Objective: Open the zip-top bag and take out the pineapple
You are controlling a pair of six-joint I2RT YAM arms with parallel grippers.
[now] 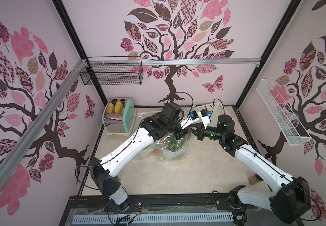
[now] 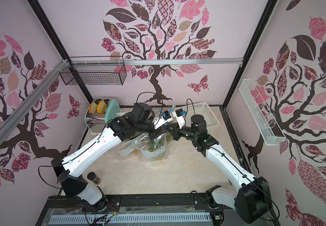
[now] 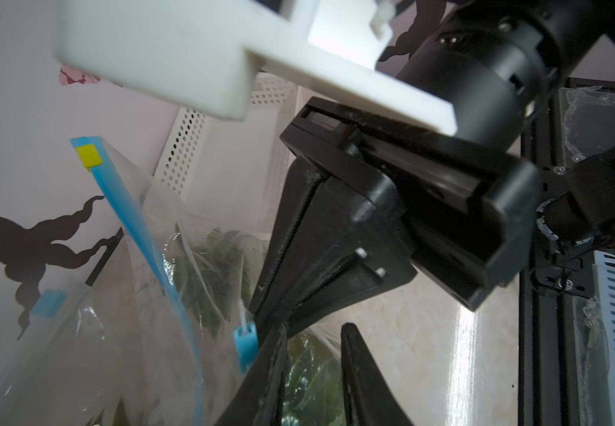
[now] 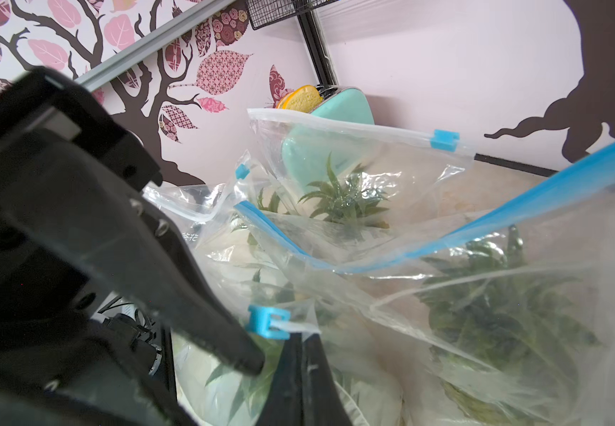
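Clear bags stand at the table's middle. The nearest zip top bag (image 4: 421, 312) has a blue zip strip (image 4: 534, 213) sagging across it in the right wrist view. Through its film shows the leafy plant (image 4: 495, 312). My right gripper is shut; its tips are at a blue slider (image 4: 268, 323) with a pale strip end, and whether film is pinched there I cannot tell. My left gripper is part open, its fingers apart, right beside the right gripper and slider. In the top left view, the left arm hides the bag's upper part.
More bagged leafy plants (image 4: 346, 195) stand behind, with another blue slider (image 4: 444, 140). A white perforated basket (image 2: 204, 114) lies at the back right. A green rack (image 1: 128, 114) with yellow items stands back left. The table's front (image 1: 163, 177) is clear but for a small dark jar near the left arm's base and a small brownish item near the right arm's.
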